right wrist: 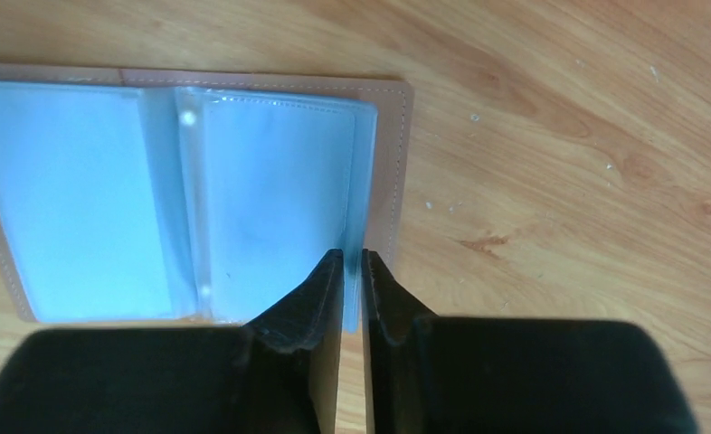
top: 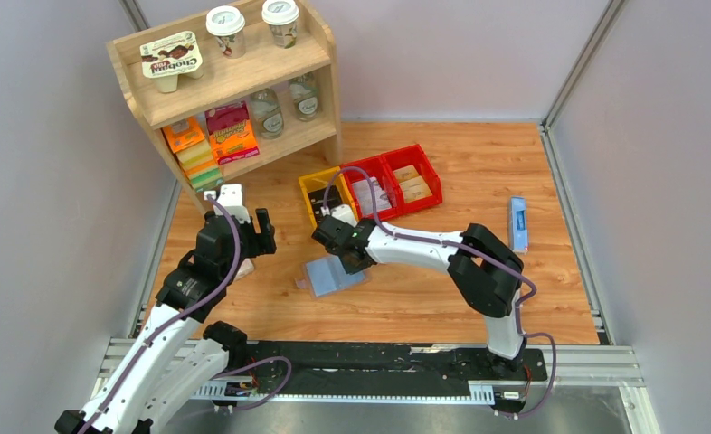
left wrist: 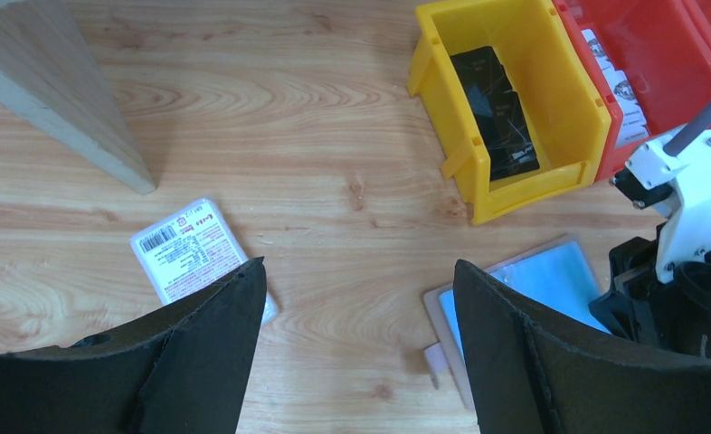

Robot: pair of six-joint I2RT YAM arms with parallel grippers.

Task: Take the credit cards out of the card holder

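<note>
The blue card holder [top: 327, 276] lies open on the wooden table, seen close in the right wrist view as two blue sleeves [right wrist: 270, 199] on a tan backing. My right gripper is at the edge of the right-hand sleeve, its fingertips close together with a narrow gap; whether they pinch that edge is unclear. No separate card is clearly visible in the holder. My left gripper stands open over the table, left of the holder, with nothing between its fingers.
A white labelled card-like item [left wrist: 189, 249] lies below the left gripper. The yellow bin [top: 312, 181] and red bins [top: 429, 194] stand behind the holder. A wooden shelf [top: 270, 68] is at back left; a blue box [top: 517, 224] lies right.
</note>
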